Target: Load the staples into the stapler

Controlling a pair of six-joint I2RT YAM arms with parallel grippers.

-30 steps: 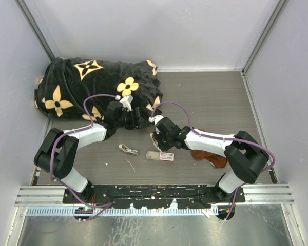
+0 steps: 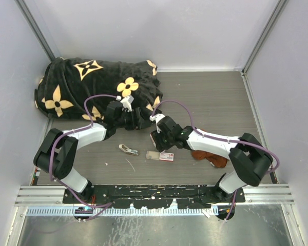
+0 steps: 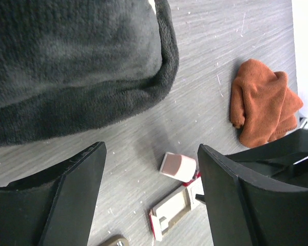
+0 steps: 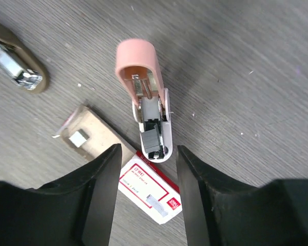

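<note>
In the right wrist view the pink and white stapler [image 4: 153, 115] stands with its pink top [image 4: 137, 56] raised from the white base. A grey block of staples [image 4: 151, 139] sits in its channel near the front end. My right gripper is open around that front end, and I see nothing gripped between its fingers. Beside the stapler lies the staple box [image 4: 150, 190], white and red, with its beige tray [image 4: 95, 130] partly slid out and a small silvery piece inside. My left gripper is open and empty above the table near the blanket.
A second, brown-grey stapler [image 2: 127, 149] lies left of the box. A dark patterned blanket [image 2: 95, 87] fills the back left. The brown cloth [image 2: 209, 158] rests under the right arm's side. Bare table [image 2: 210, 102] stretches across the back right.
The right arm has shifted slightly to the right and its gripper now covers more of the stapler from above. My left arm, the box and the second stapler have stayed put.
</note>
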